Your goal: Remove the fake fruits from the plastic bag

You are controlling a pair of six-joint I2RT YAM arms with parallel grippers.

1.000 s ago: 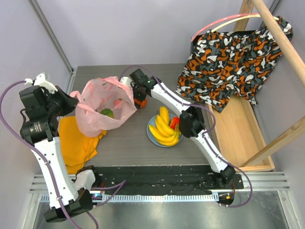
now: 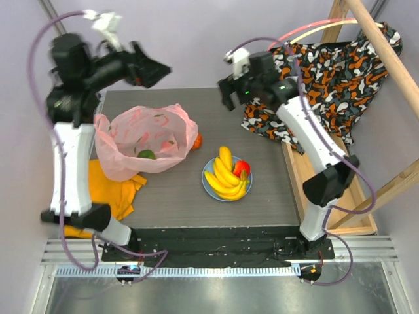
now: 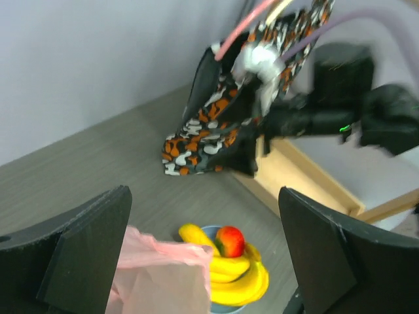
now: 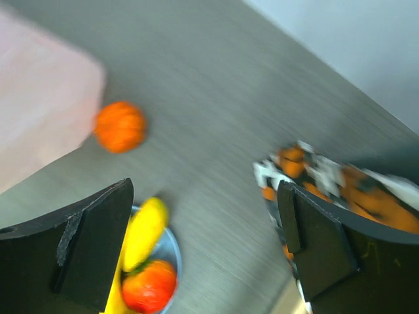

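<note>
The pink translucent plastic bag (image 2: 171, 157) stands with its mouth gaping on the left half of the table, a green fruit (image 2: 146, 154) visible inside. Just outside the bag's right side, an orange fruit (image 4: 121, 127) rests on the table. A blue bowl (image 2: 208, 188) holds yellow bananas (image 2: 226, 183) and a red fruit (image 2: 241, 168). My left gripper (image 2: 152, 73) is raised above and behind the bag, open and empty. High over the back of the table, my right gripper (image 2: 228, 95) is also open, with bare space between its fingers.
An orange cloth (image 2: 108, 193) lies at the table's left edge. To the right are a camouflage-patterned cloth bag (image 2: 327, 85) and a wooden frame (image 2: 298, 176). Bare table lies between the blue bowl and the back wall.
The left gripper has let go of the bag's edge and is now higher and farther right. The right gripper left the orange fruit and moved up and right. The bag's right side has shifted slightly right since a second ago.
</note>
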